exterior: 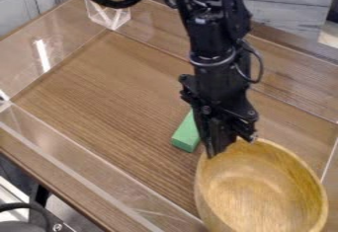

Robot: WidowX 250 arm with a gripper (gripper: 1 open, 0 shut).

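The black robot arm comes down from the top centre to its gripper (211, 137), which hangs over the upper left rim of a large yellow bowl (264, 192) at the bottom right. A green block (187, 130) lies on the wooden surface (93, 108) just left of the gripper, partly hidden by it. The fingertips are dark and crowded together, so I cannot tell how far open they are or whether anything is between them.
A clear plastic object (109, 13) stands at the back left. The middle and left of the wooden surface are otherwise clear. Cables lie beyond the lower left edge.
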